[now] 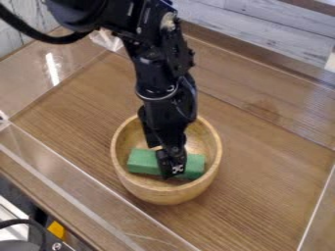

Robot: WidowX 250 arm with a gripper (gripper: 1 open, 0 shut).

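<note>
A green block (144, 163) lies inside a round wooden bowl (167, 196) on the wooden table. The black gripper (171, 162) reaches down into the bowl, its tips over the middle of the block and hiding part of it. Whether the fingers are closed on the block is hard to see.
The table (262, 176) is clear to the right and behind. A pale wall stands at the back. Clear edge strips run along the left and right, with cables and a small yellow item (57, 228) at the lower left.
</note>
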